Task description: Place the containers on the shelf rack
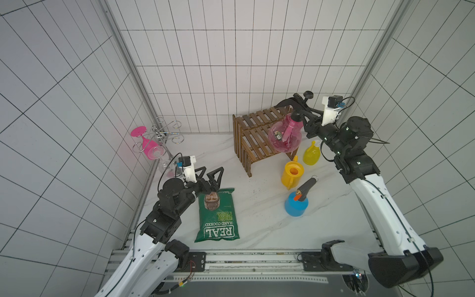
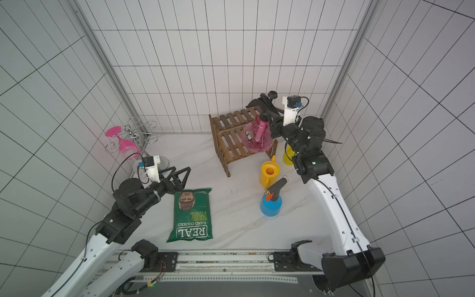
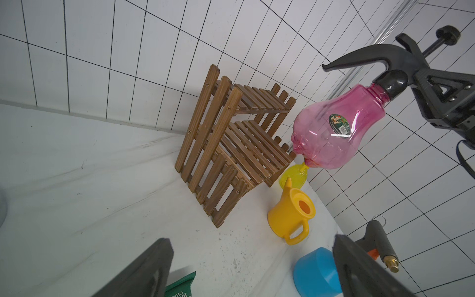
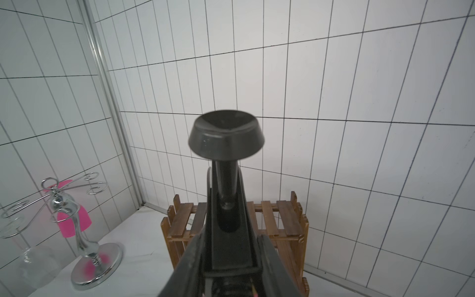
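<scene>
A translucent pink watering can with a black spray head (image 3: 341, 121) hangs in the air, its body tilted. My right gripper is shut on its dark neck and handle; the black pump knob (image 4: 226, 136) rises between the fingers in the right wrist view. From the top left view, the pink body (image 1: 285, 134) overlaps the right part of the wooden two-tier shelf (image 1: 258, 141). Slats of that shelf (image 3: 247, 133) look empty in the left wrist view. Well left of the shelf, my left gripper (image 1: 211, 173) stands open above the table, holding nothing.
A yellow can (image 1: 292, 174), a yellow-green bottle (image 1: 311, 154) and a blue sprayer (image 1: 296, 205) stand right of and in front of the shelf. The green crisp bag (image 1: 217, 217) lies front left. A metal glass rack (image 1: 160, 131) is at the left wall.
</scene>
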